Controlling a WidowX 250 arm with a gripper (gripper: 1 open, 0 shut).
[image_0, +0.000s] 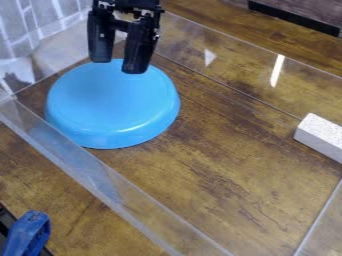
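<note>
My black gripper (119, 53) hangs at the top centre-left of the camera view, over the back part of a round blue disc (112, 108). It is open, with its two fingers apart and no object visible between them. Whether it touches the disc cannot be told.
A white block (319, 136) lies at the right edge. A blue object (24, 236) is at the lower left. Clear plastic walls border the wooden surface (227, 170), whose middle and right are mostly free.
</note>
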